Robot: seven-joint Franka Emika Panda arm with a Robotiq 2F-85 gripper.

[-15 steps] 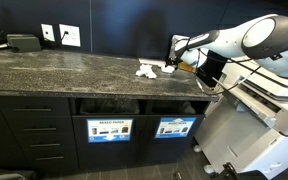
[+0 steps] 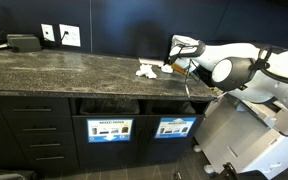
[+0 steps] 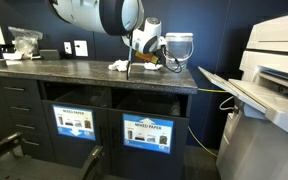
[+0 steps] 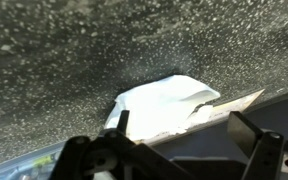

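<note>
A crumpled white paper or cloth (image 4: 164,105) lies on the dark speckled countertop (image 4: 74,60) in the wrist view. My gripper stands open over it, one finger on each side of the white piece; I cannot tell how high above it they are. Exterior view 1 has one white crumple (image 2: 146,71) on the counter and a second white piece (image 2: 167,69) to its right, close under the gripper. From the other side, white crumples (image 3: 119,66) also show on the counter. The fingertips are too small to make out in the exterior views.
Below the counter are two open-fronted bins with blue signs, left sign (image 2: 109,130) and right sign (image 2: 174,127), worded "mixed paper". A dark wall (image 2: 124,25) rises behind. The counter's left half is mostly clear.
The arm's thick links have come down and swung lower at the right of exterior view 1. The gripper end stays near the right-hand white piece; the white pieces look unmoved.
</note>
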